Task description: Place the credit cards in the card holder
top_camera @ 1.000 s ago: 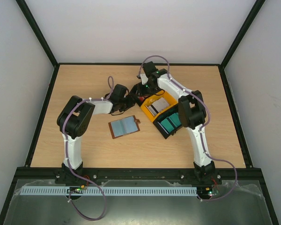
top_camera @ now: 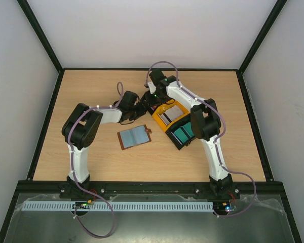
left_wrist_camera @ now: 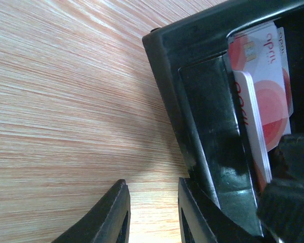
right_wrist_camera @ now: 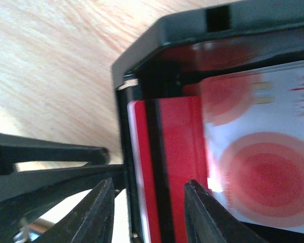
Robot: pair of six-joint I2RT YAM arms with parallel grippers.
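Note:
The brown card holder [top_camera: 134, 136] lies flat on the table with a pale blue inner face showing. To its right, a black-framed box [top_camera: 179, 144] with an orange middle holds cards in sections. My right gripper stands part open over the box's far-left section, its fingertips either side of a red card [right_wrist_camera: 180, 131] standing against the end wall. White-and-red cards [right_wrist_camera: 266, 172] lie alongside. At the box's far-left corner, my left gripper has its fingertips a little apart with bare table visible between them; one finger is close against the outer wall, and the gripper holds nothing.
Green cards [top_camera: 183, 133] fill the box's near section, and pale cards [top_camera: 171, 115] its orange middle. Both arms crowd the far-left end of the box. Open table [top_camera: 202, 167] lies at the front and along both sides.
Over the last second my right gripper has shifted slightly left along the far end of the box. The left arm, the box and the card holder have stayed where they were.

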